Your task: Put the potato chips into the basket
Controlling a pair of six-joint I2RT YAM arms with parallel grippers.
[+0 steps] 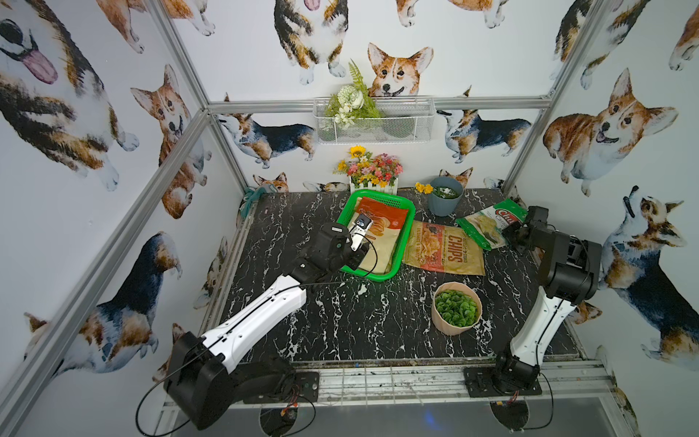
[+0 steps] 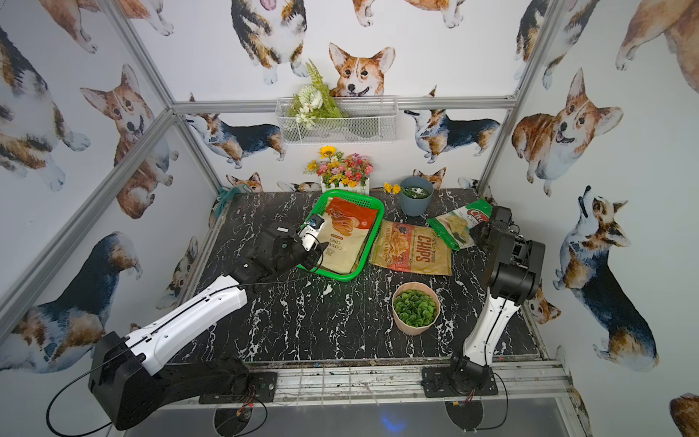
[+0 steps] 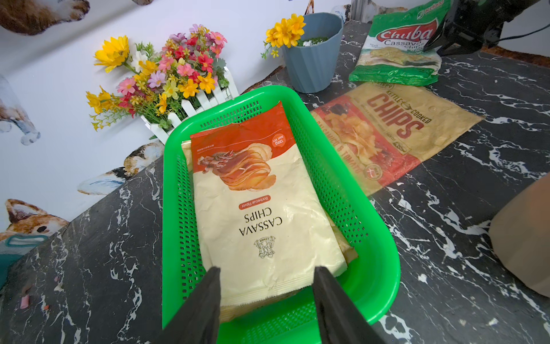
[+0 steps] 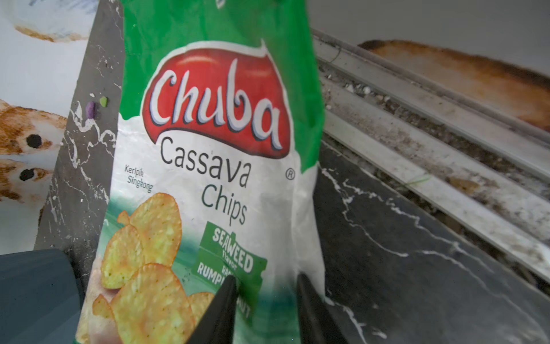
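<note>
In the left wrist view, the green basket (image 3: 177, 229) holds a cream and orange Cassava Chips bag (image 3: 257, 200) lying on another bag that mostly hides beneath it. My left gripper hangs above the basket's near end, fingers apart and empty. A brown Kettle Cooked Chips bag (image 1: 444, 249) lies flat to the basket's right. Beyond it is the green and white Chuba bag (image 4: 223, 172), tilted up somewhat. My right gripper is at the Chuba bag's printed face, fingers part open; whether the fingers touch it cannot be told.
A grey-blue flowerpot (image 1: 444, 200) stands behind the brown and Chuba bags. A flower planter (image 1: 372, 185) is behind the basket. Nearer the front edge sits a tan pot of green leaves (image 1: 456, 308). The table's left side and front left are clear.
</note>
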